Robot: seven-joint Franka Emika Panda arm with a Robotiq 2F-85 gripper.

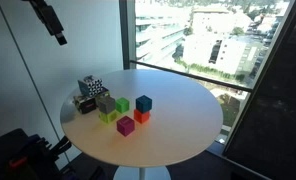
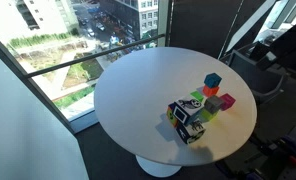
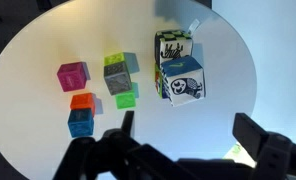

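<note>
High above the round white table (image 1: 178, 115), my gripper is open and empty; in exterior view 1 it (image 1: 61, 40) hangs at the upper left. A blue cube (image 1: 143, 103) rests on an orange-red cube (image 1: 142, 117). A grey cube (image 1: 106, 103) tops a yellow-green one (image 1: 107, 116), with a green cube (image 1: 122, 105) close beside them. The magenta cube (image 3: 71, 76) stands alone on the tabletop. Two patterned boxes, one with a checkered side (image 3: 174, 47) and one with a printed picture (image 3: 184, 83), sit together, touching or nearly so.
Much of the tabletop is bare, chiefly the wide stretch toward the windows (image 2: 93, 45). The table's round edge (image 1: 222, 110) drops off to dark floor. Dark equipment (image 1: 33, 155) lies below the arm's side of the table.
</note>
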